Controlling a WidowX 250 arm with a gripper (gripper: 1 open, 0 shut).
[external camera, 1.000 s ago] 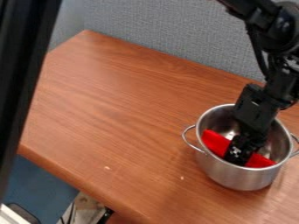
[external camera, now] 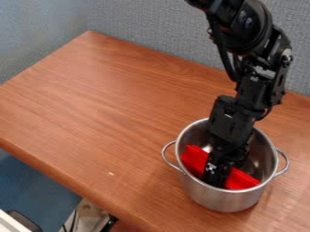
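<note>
A steel pot (external camera: 226, 198) with two loop handles stands on the wooden table at the lower right. Inside it lies a red object (external camera: 241, 180), partly hidden by the black arm. The gripper (external camera: 220, 165) reaches down into the pot, over the middle of the red object, and appears shut on it. Its fingertips are dark and hard to make out.
The wooden table (external camera: 97, 109) is bare to the left of the pot. A grey partition wall runs along the back. At the lower left, past the table's edge, are cables and a white item.
The pot has shifted toward the lower left, with the gripper and red object in it moving along. The dark shape at the left edge is out of view now.
</note>
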